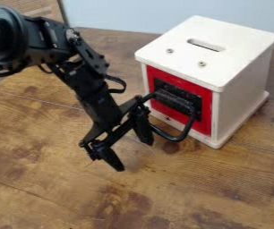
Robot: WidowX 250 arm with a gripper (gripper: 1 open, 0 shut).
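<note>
My black gripper (130,148) hangs low over the wooden floor or tabletop, its two fingers spread open with nothing visible between them. To its right stands a white wooden box (234,107) with a slot and two small metal fittings on top. A red panel (203,128) on the box's front holds a black piece with a black looped cable or handle (175,135) that curves down beside my gripper. Whether the gripper touches that loop cannot be told.
A pale wall (127,13) runs along the back. The wooden surface (187,192) is clear in front and to the lower left.
</note>
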